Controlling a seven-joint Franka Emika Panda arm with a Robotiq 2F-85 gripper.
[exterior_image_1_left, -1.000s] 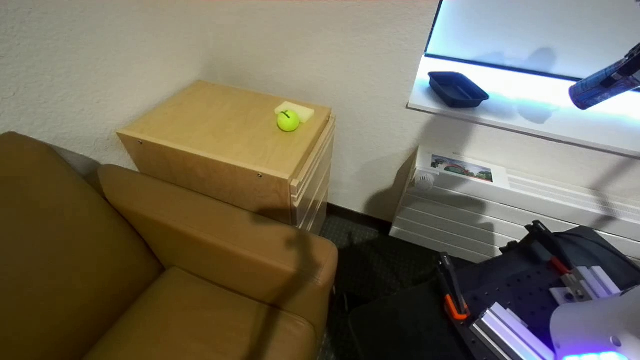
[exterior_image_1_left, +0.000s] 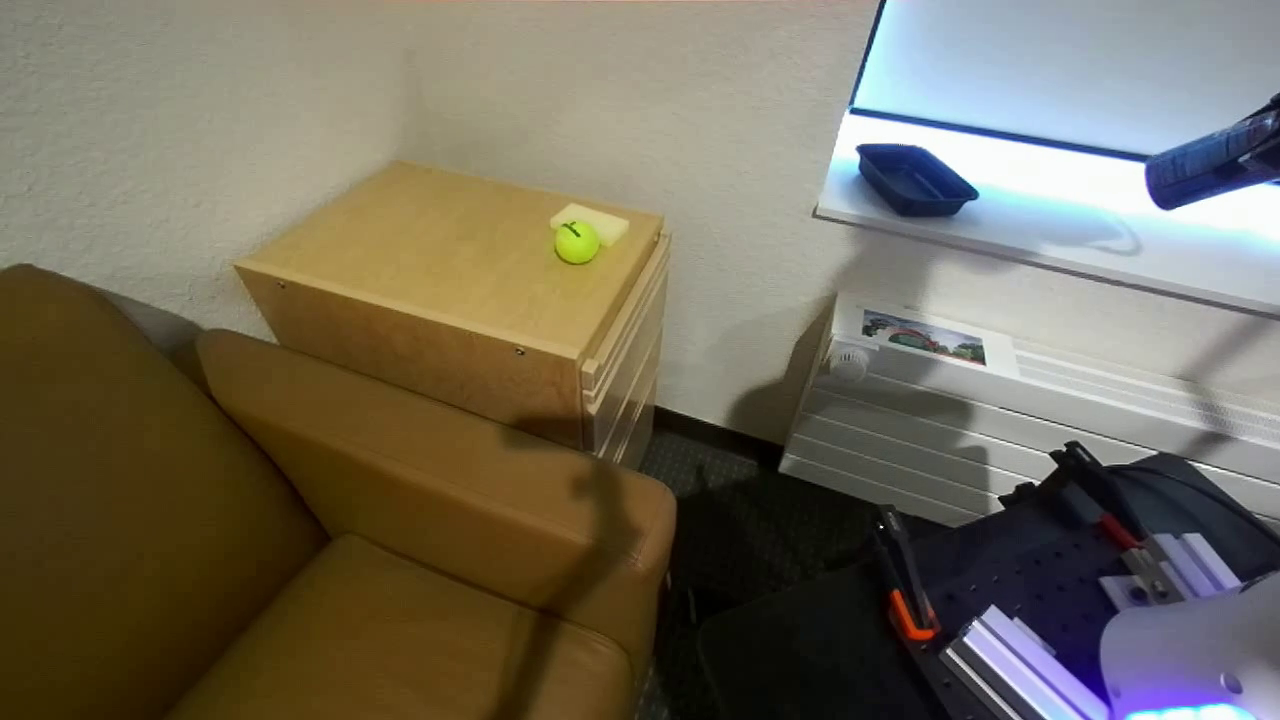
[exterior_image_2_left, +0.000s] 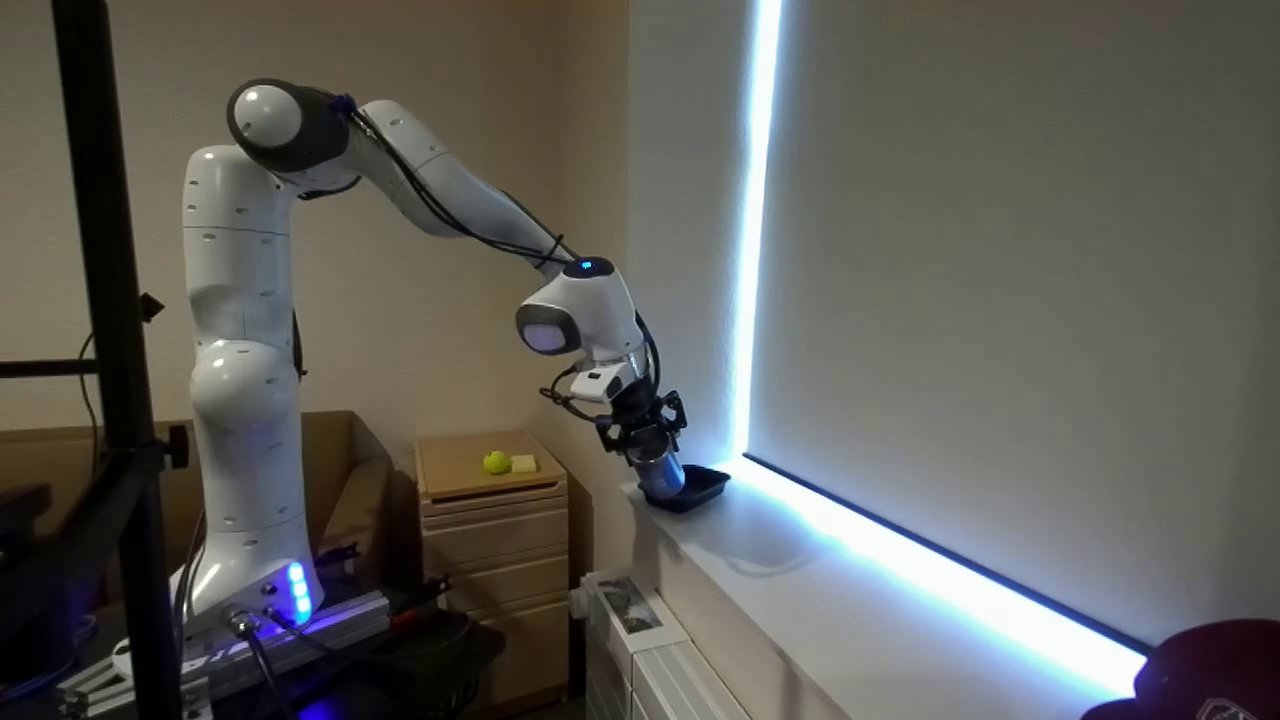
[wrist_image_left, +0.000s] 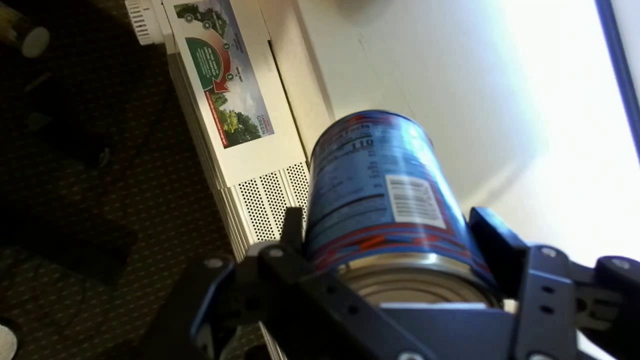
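A blue can (wrist_image_left: 375, 174) with a barcode on its label sits between the fingers of my gripper, which is shut on it. In exterior view 2 the can (exterior_image_2_left: 660, 473) hangs tilted from the gripper (exterior_image_2_left: 644, 432), in front of the black tray (exterior_image_2_left: 705, 486) on the windowsill. Seen from exterior view 1, the can (exterior_image_1_left: 1206, 162) is at the right edge, apart from the tray (exterior_image_1_left: 914, 182), whose visible inside looks empty. Most of the gripper lies outside that view.
The white windowsill (exterior_image_1_left: 1044, 234) has free room right of the tray. Below it stands a radiator (exterior_image_1_left: 912, 420). A yellow-green ball (exterior_image_1_left: 577, 242) and a pale sponge-like block (exterior_image_1_left: 608, 226) lie on the wooden cabinet (exterior_image_1_left: 444, 252). A dark red object (exterior_image_2_left: 1218, 672) is at the sill's near end.
In exterior view 1 the held can has shifted slightly and turned to a flatter slant. Its shadow on the sill and blind has moved. The tray and ball have stayed put.
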